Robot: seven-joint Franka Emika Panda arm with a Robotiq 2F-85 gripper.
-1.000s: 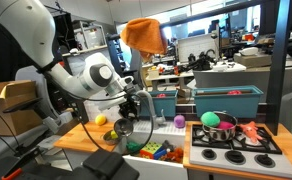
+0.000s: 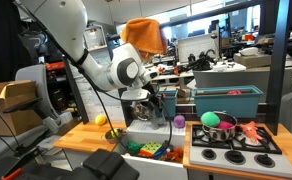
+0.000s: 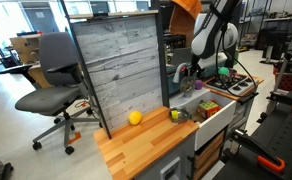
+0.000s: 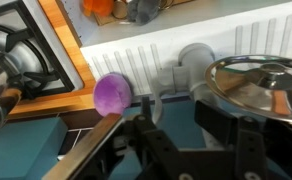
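Observation:
In the wrist view my gripper shows as two dark fingers with a gap between them; whether they grip anything cannot be made out. A shiny round metal pan or lid (image 4: 261, 80) sits close to the right finger, partly covered by it. Grey-silver metal parts, perhaps a tap, stand around the gap. A purple ball (image 4: 113, 93) lies left of the fingers on the white sink edge. In exterior view 1 my gripper (image 2: 154, 108) is over the sink area, left of the purple ball (image 2: 179, 121).
A pot (image 2: 218, 126) with a green ball stands on the stove (image 2: 236, 152) to the right. Below, an open drawer (image 2: 151, 150) holds several coloured things. Teal bins (image 2: 229, 101) line the back. A yellow ball (image 3: 135, 118) rests on the wooden counter (image 3: 131, 148).
My arm has moved right and further back, from over the counter's left part to the sink. The round metal thing, earlier hanging below the gripper, has moved along with it.

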